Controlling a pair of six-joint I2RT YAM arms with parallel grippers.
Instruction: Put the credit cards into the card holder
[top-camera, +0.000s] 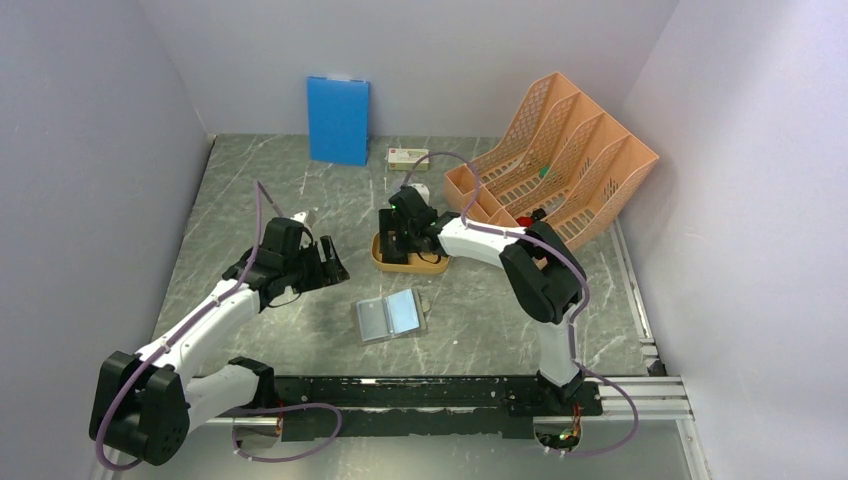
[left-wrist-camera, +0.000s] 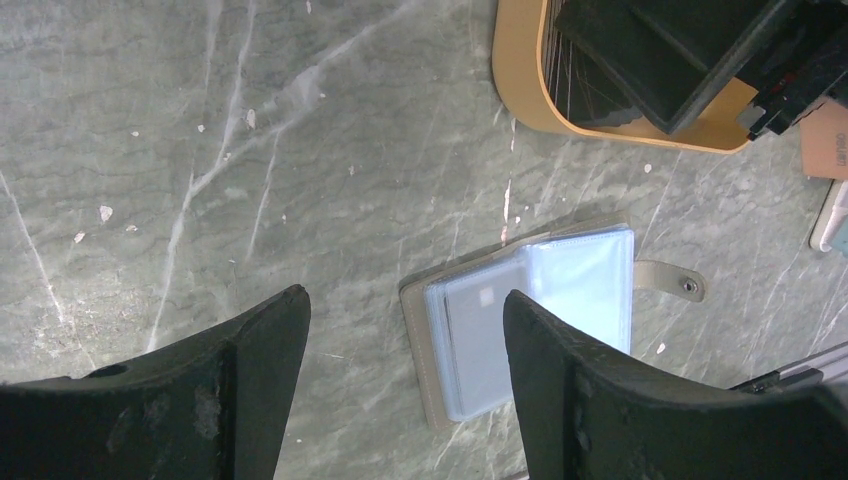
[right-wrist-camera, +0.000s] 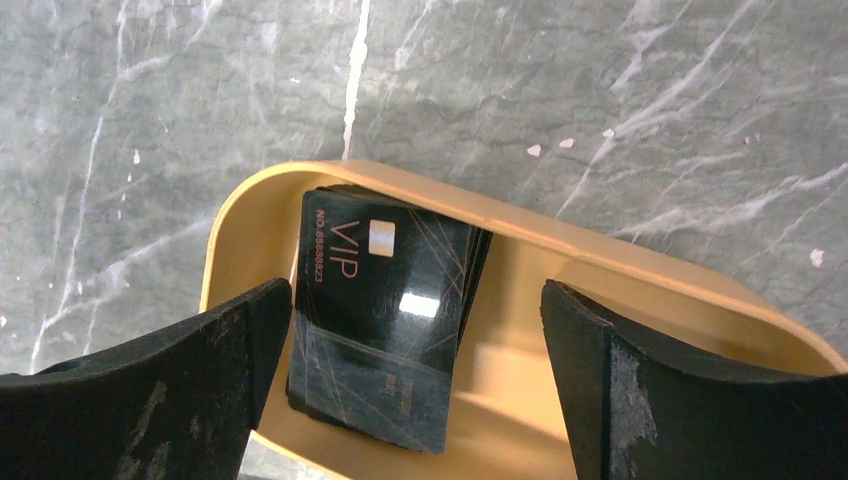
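A stack of black VIP cards (right-wrist-camera: 385, 300) lies at one end of the tan tray (right-wrist-camera: 500, 210), in the right wrist view. My right gripper is open above the tray, one finger (right-wrist-camera: 265, 330) on each side of the stack, nothing gripped. In the top view that gripper hides much of the cards. The card holder (left-wrist-camera: 480, 335) lies spread open on the table, clear sleeves up, its snap strap (left-wrist-camera: 675, 283) to the right. My left gripper stands open and empty, to the left of the holder in the top view (top-camera: 388, 316).
An orange file rack (top-camera: 570, 150) stands at the back right. A blue panel (top-camera: 338, 120) and a small box (top-camera: 408, 159) are at the back. Bare table lies around the card holder and at the far left.
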